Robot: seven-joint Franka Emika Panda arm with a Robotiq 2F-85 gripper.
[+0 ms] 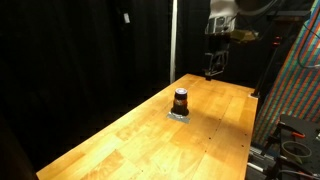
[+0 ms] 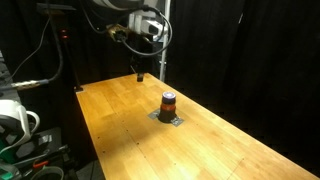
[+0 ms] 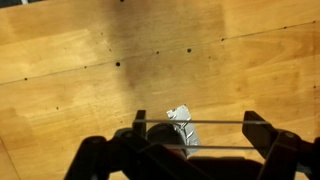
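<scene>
A black cylindrical object with a reddish band and pale top (image 1: 181, 95) stands upright on a silver patch (image 1: 178, 117) on the wooden table. The same black object (image 2: 168, 105) shows near the middle of exterior view 2. Over the far end of the table hangs my gripper (image 1: 212, 72), apart from the object. In the wrist view its dark fingers (image 3: 256, 126) are wide apart, so it is open. Two thin pale lines cross the space between them. Beneath, the silver patch (image 3: 186, 125) is partly visible, while the gripper covers much of the black object.
Bare wooden tabletop (image 1: 125, 145) extends around the object. Black curtains (image 1: 85, 70) hang behind it. Beside the table, cables and dark equipment (image 1: 292, 150) crowd the floor on the right in exterior view 1.
</scene>
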